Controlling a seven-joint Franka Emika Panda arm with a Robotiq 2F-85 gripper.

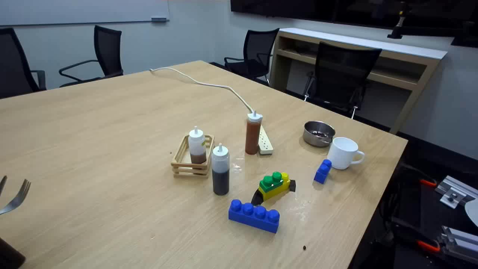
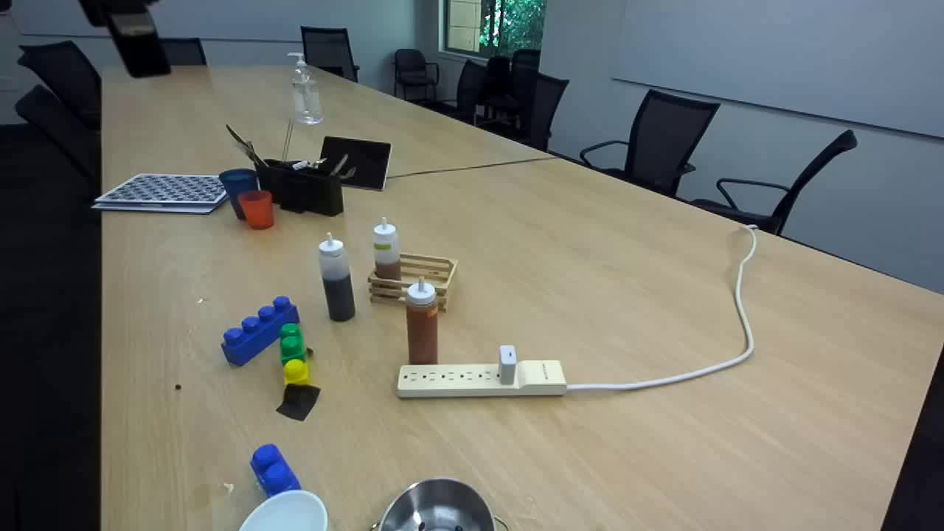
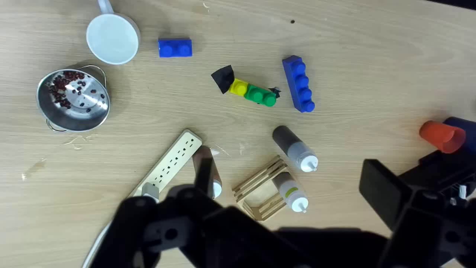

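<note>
High over the table, my gripper is open, its black fingers (image 3: pixel 384 192) wide apart with nothing held. Below in the wrist view, a small wooden crate (image 3: pixel 253 185) contains a white-capped bottle with brown contents (image 3: pixel 290 192). Beside it lies the view of a dark sauce bottle (image 3: pixel 294 147); it stands upright in both exterior views. A red-brown bottle (image 1: pixel 253 136) stands against the power strip (image 1: pixel 265 142). A yellow and green brick piece (image 1: pixel 274 184) with black tape sits near a long blue brick (image 1: pixel 254 216). A short blue brick (image 1: pixel 322 172) rests by the white mug (image 1: pixel 343 153).
A metal pot (image 3: pixel 73 100) with dark red beans stands near the mug. Red (image 2: pixel 257 209) and blue cups (image 2: pixel 237 186), a black utensil holder (image 2: pixel 301 187) and a pump bottle (image 2: pixel 306 93) occupy the table's other end. The white cord (image 2: pixel 748 318) crosses otherwise open tabletop.
</note>
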